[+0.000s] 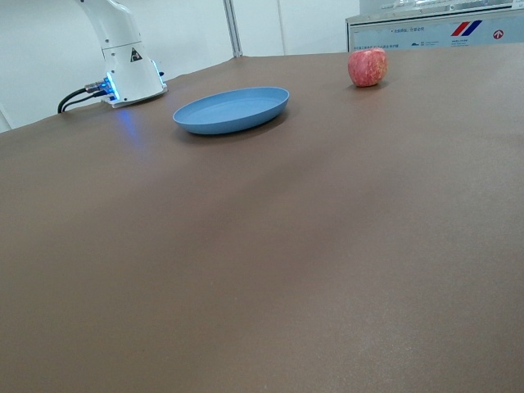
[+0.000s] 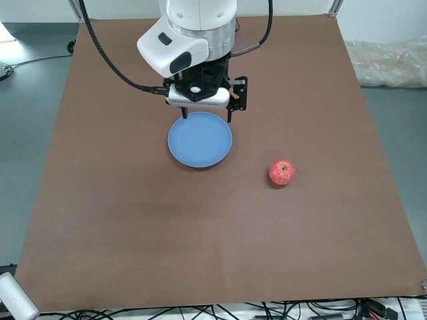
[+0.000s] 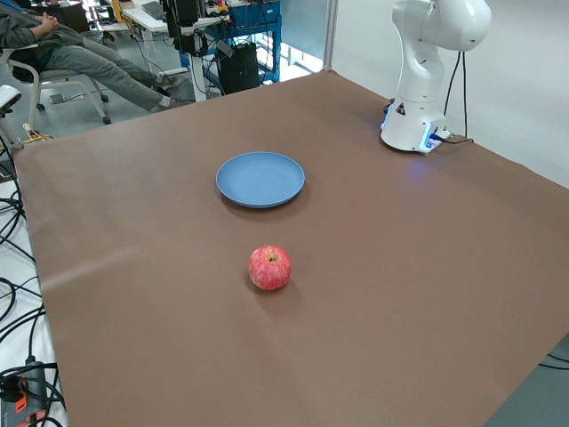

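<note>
A red apple [image 2: 281, 172] rests on the brown tabletop, to the right of a round blue plate [image 2: 199, 140] in the left view; the top view [image 1: 367, 67] and right view [image 3: 269, 267] also show the apple apart from the plate. The plate is empty [image 3: 260, 179]. My gripper [image 2: 207, 116] hangs just behind and above the plate in the left view, its two fingers spread apart with nothing seen between them. The gripper is out of frame in the top and right views.
The brown table [image 2: 220, 240] is otherwise clear. Cables and devices run along its near edge in the left view. A seated person [image 3: 98, 67] is beyond the table in the right view. A plastic sheet [image 2: 387, 63] lies off the table.
</note>
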